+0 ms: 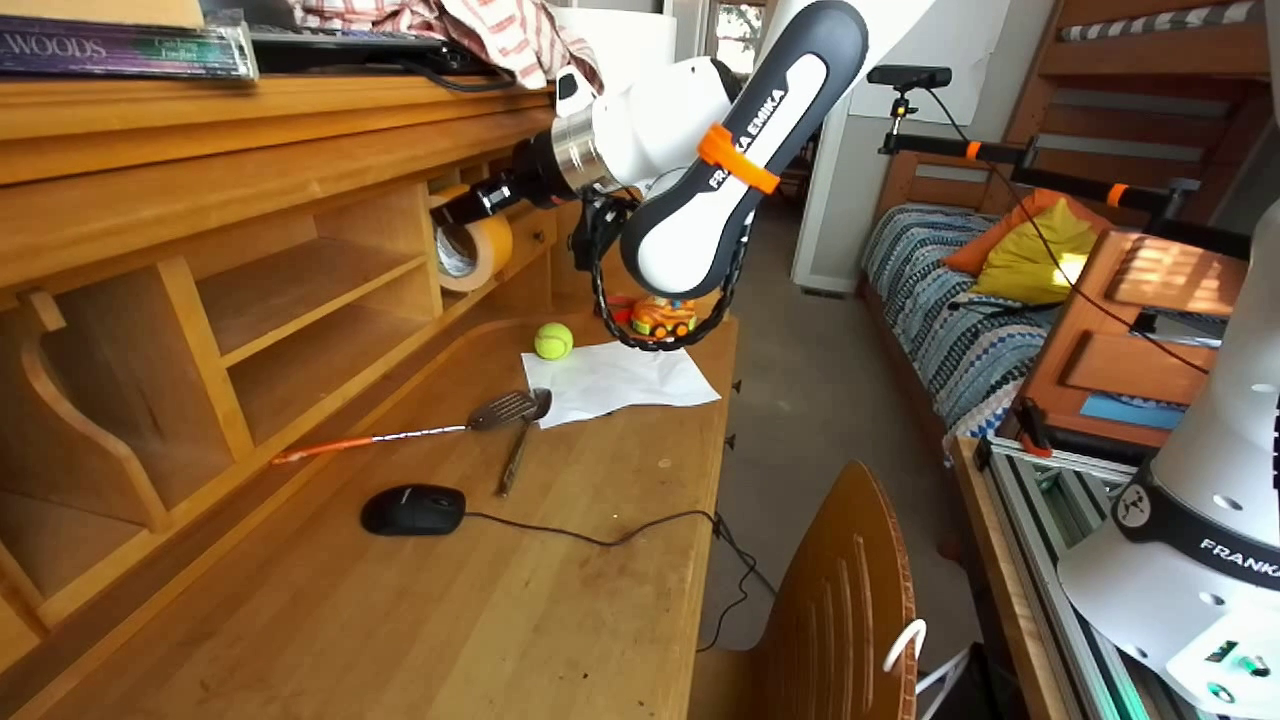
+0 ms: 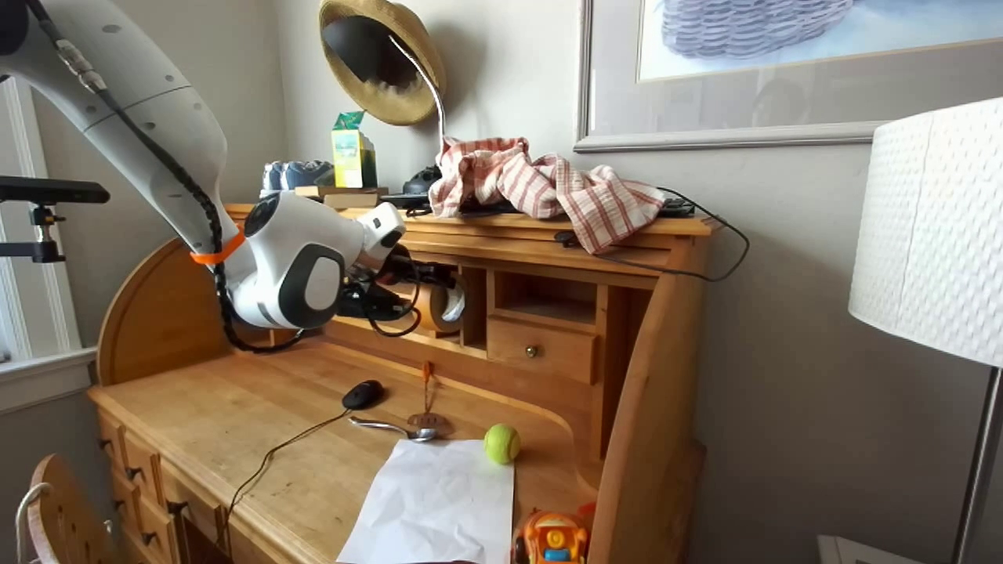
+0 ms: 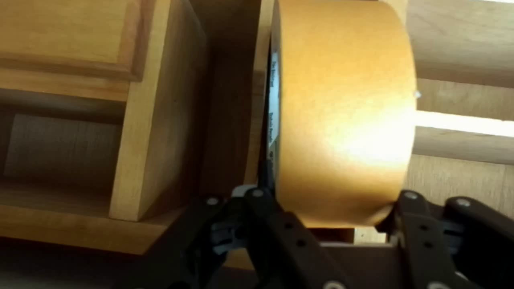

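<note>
A wide roll of yellow-orange tape (image 1: 493,248) is up at the desk hutch's cubbies, standing on edge. My gripper is shut on the roll across its width, one black finger at each side face, as the wrist view shows. In exterior view 2 the tape roll (image 2: 432,310) sits in front of the narrow slots, left of the small drawer (image 2: 543,349), partly hidden by the arm. A wooden divider (image 3: 142,130) and a dark narrow slot (image 3: 226,115) lie to its left in the wrist view. How deep the roll reaches into a cubby I cannot tell.
On the desktop lie a black mouse (image 1: 414,510), a spatula (image 1: 499,410), a spoon (image 2: 419,434), white paper (image 1: 618,382), a tennis ball (image 1: 553,341) and an orange toy car (image 2: 552,539). The hutch top (image 1: 300,102) overhangs the cubbies. The desk's near part is clear.
</note>
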